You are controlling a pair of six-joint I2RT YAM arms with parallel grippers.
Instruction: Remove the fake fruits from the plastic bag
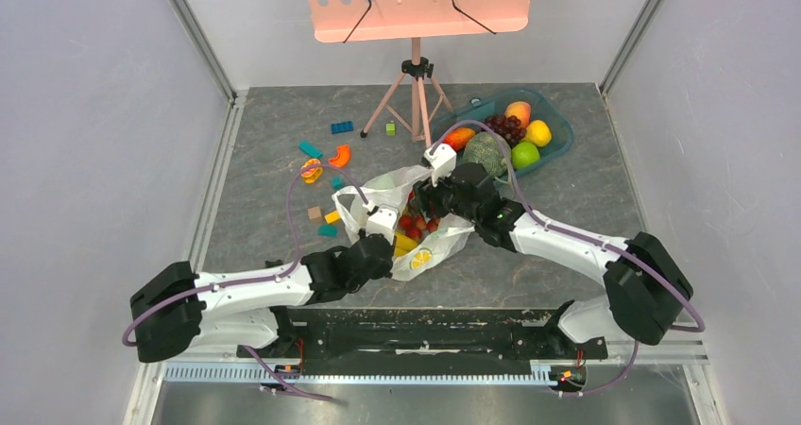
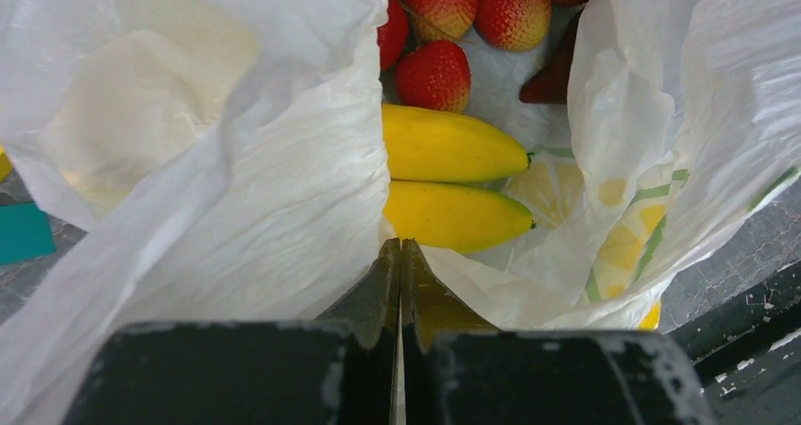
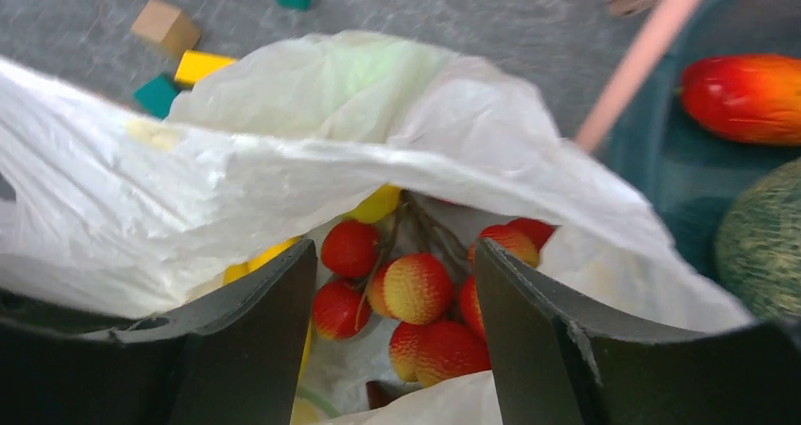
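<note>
The white plastic bag (image 1: 451, 243) stands open near the table's middle. Inside, the left wrist view shows two yellow bananas (image 2: 458, 144) and several strawberries (image 2: 515, 9). My left gripper is shut beside the bananas, at the bag's near wall; whether thin plastic is pinched between its tips cannot be told. Above the bag's mouth, my right gripper is part open, its fingers (image 3: 274, 302) spread either side of the red strawberries (image 3: 416, 288). No fruit is gripped there. Thin brown stems and a bit of yellow fruit (image 3: 376, 203) show deeper in the bag.
A teal basket (image 1: 564, 143) of fruit, with a melon (image 1: 485, 154) at its near side, stands behind the right arm. Colored blocks (image 1: 315, 213) and toy pieces lie left of the bag. The pink stand's leg (image 1: 423, 113) rises behind. The front right table is clear.
</note>
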